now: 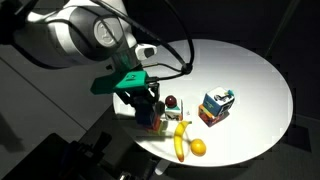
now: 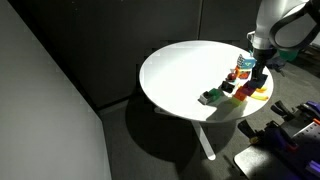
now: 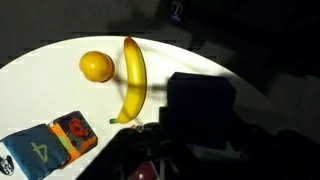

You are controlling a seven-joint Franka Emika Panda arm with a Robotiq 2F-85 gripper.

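Note:
In the wrist view a dark blue block point(image 3: 200, 98) fills the space in front of my gripper. From exterior view 1, my gripper point(image 1: 146, 103) points down over the near left part of the round white table, shut on that block point(image 1: 145, 116). Right beside and partly behind it, red, yellow and green pieces point(image 1: 157, 125) show; whether the held block touches them I cannot tell. Exterior view 2 has the gripper point(image 2: 258, 78) low over a small group of coloured blocks point(image 2: 240, 94). The fingertips are too dark to make out.
A yellow banana point(image 1: 179, 141) and an orange point(image 1: 198, 147) lie near the table's front edge. Picture-sided cubes point(image 1: 216, 104) stand to the right, and a dark red ball point(image 1: 171, 102) sits behind the banana. The table's point(image 1: 255, 85) far and right parts are otherwise clear.

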